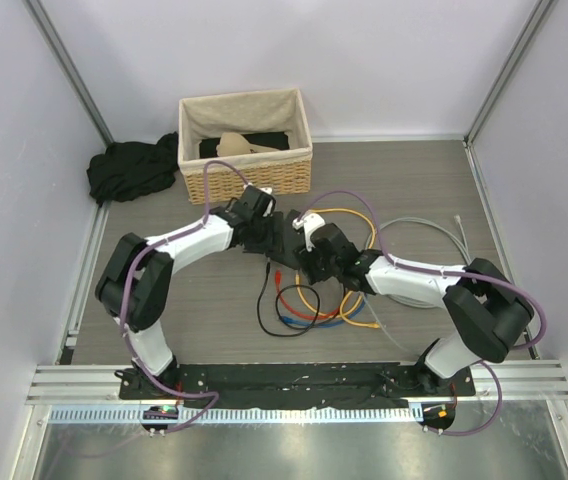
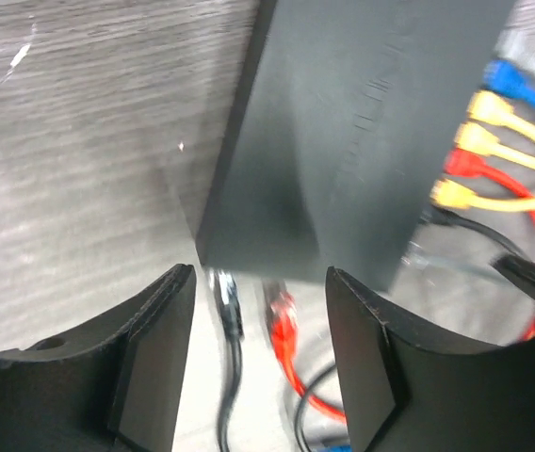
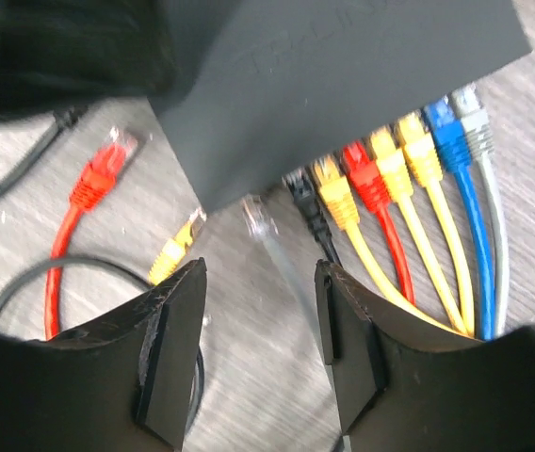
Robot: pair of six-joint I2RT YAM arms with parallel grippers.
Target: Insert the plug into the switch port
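The dark switch (image 2: pixel 338 132) has several coloured plugs along one edge: blue, yellow, red, black and grey (image 3: pixel 451 141). A clear-tipped grey plug (image 3: pixel 259 216) lies by its edge; whether it is seated I cannot tell. Loose red (image 3: pixel 98 179), short yellow (image 3: pixel 175 247) and black (image 2: pixel 228 311) plugs lie beside it on the table. My left gripper is above the switch's end, fingers apart, nothing visible between them. My right gripper stands open over the cables by the port row, holding nothing.
A wicker basket (image 1: pixel 244 180) stands at the back, with black cloth (image 1: pixel 134 170) to its left. Cable loops (image 1: pixel 304 330) spread toward the front and right. The table's left side is clear.
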